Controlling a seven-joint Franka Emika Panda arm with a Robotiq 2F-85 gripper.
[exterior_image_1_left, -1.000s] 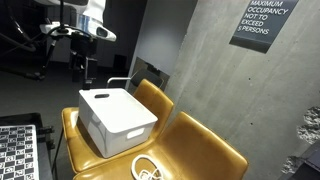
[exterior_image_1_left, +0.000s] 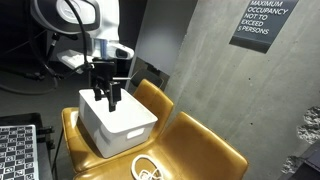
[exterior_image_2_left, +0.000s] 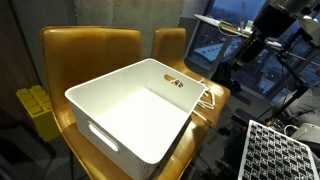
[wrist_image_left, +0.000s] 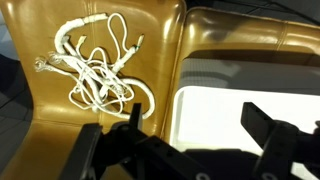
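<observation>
My gripper (exterior_image_1_left: 113, 104) hangs open above the white bin, fingers pointing down. In the wrist view its dark fingers (wrist_image_left: 90, 140) stand wide apart with nothing held between them. The white bin (exterior_image_1_left: 127, 135) has handle slots and sits on a brown leather chair; exterior view 2 shows it empty (exterior_image_2_left: 140, 105). On the neighbouring seat lies a loose tangle of white rope (wrist_image_left: 105, 75), left of the bin in the wrist view. Only part of that rope (exterior_image_1_left: 148, 173) shows at the bottom of exterior view 1.
Brown chair backs (exterior_image_2_left: 90, 55) rise behind the bin. A table with a black-and-white grid board (exterior_image_1_left: 18, 152) stands at the near left. Yellow blocks (exterior_image_2_left: 40, 112) are on the floor. The chair seat around the rope (wrist_image_left: 50, 105) is otherwise bare.
In exterior view 1 the arm has swung right and come lower, so the gripper has gone from the bin's left edge to over its middle. Bin and rope have stayed put.
</observation>
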